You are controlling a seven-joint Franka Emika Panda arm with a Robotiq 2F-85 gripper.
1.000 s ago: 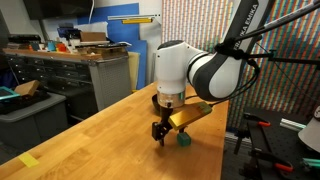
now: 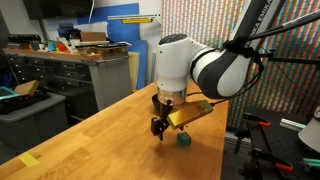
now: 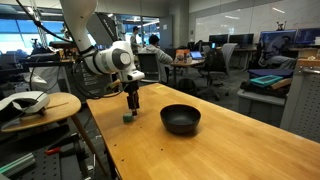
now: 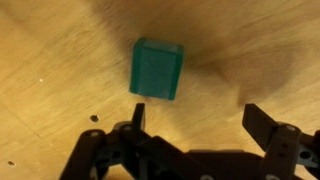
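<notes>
A small dark green block [image 4: 156, 70] lies on the wooden table, in the upper middle of the wrist view. My gripper is open, its two black fingers wide apart with bare tabletop between them. The block sits ahead of the left finger in that view, outside the gap. Exterior view 1 has the block [image 2: 183, 140] just right of and below the gripper [image 2: 160, 129]. From the other side, the block [image 3: 127, 118] appears under the arm, close to the gripper [image 3: 132, 105].
A black bowl [image 3: 180, 119] stands on the table a short way from the block; the arm partly hides it in exterior view 1. The wooden tabletop [image 2: 90, 145] is otherwise largely clear. A strip of yellow tape [image 2: 28, 159] marks one corner.
The gripper has shifted very slightly, seemingly upward, and a little more of the block shows beside it. The block has stayed where it was.
</notes>
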